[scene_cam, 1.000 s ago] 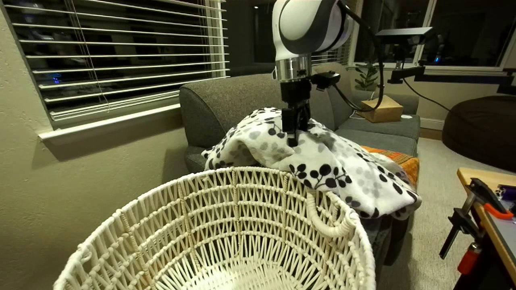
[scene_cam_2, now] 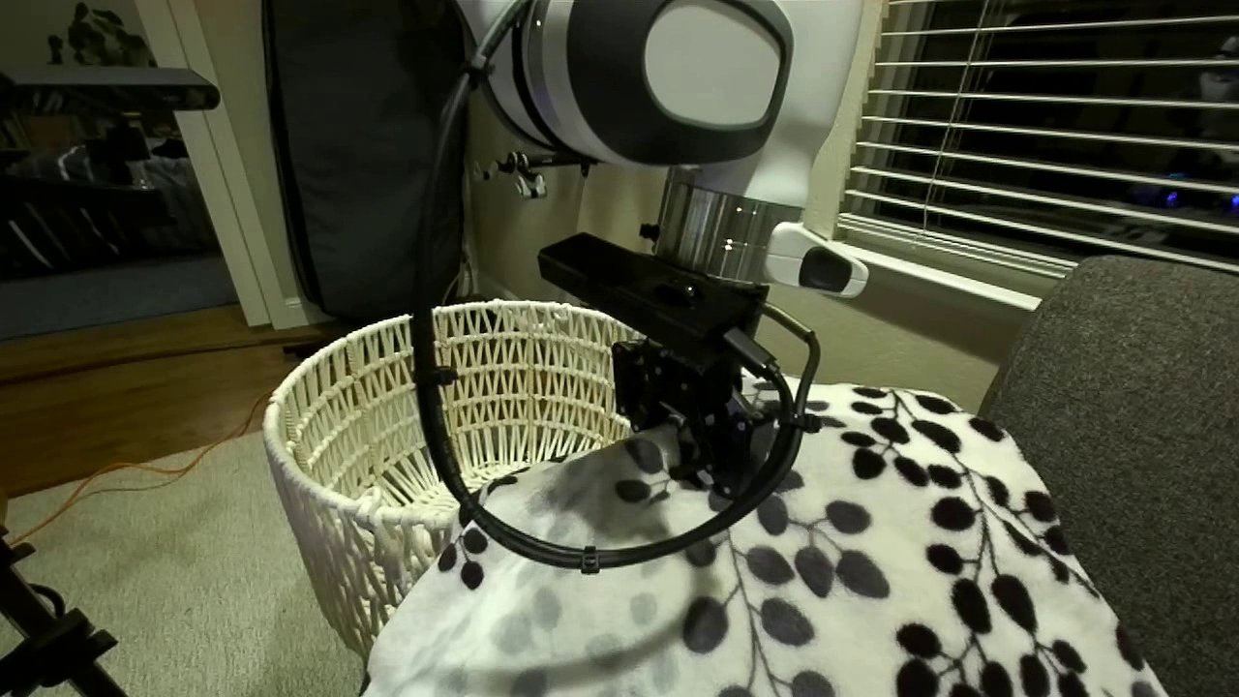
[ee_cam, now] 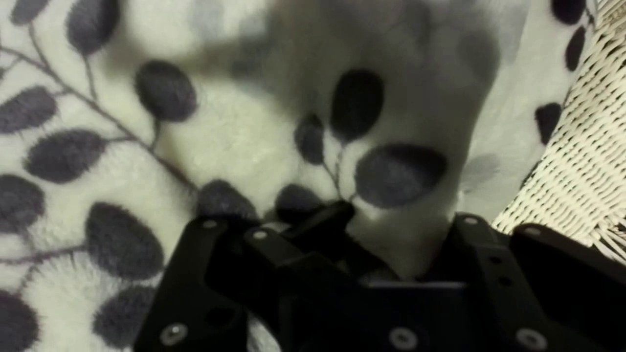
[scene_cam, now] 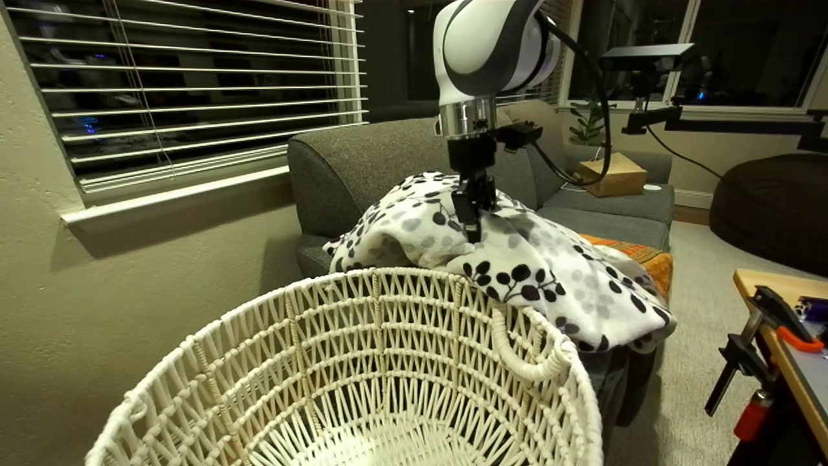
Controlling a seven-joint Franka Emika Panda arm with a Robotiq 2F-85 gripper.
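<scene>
A white fleece blanket (scene_cam: 520, 248) with black and grey leaf print lies heaped on the end of the couch, its near edge draped against the rim of a white woven basket (scene_cam: 372, 326). My gripper (scene_cam: 471, 232) points down into the blanket, just behind that rim. In the wrist view, a fold of blanket (ee_cam: 405, 234) rises between the two sides of my gripper, which stand apart. Their tips are partly hidden by cloth and shadow. Inside, the basket looks empty.
The grey couch (scene_cam: 372, 163) runs back along the wall, with a cardboard box (scene_cam: 613, 175) on its far seat. A window sill (scene_cam: 186, 190) is at the left. At right stands a table (scene_cam: 776, 326) with a clamp. My cable loops over the blanket.
My gripper has come slightly lower into the blanket, and the arm has shifted a little to the left. Basket and blanket lie almost as before.
</scene>
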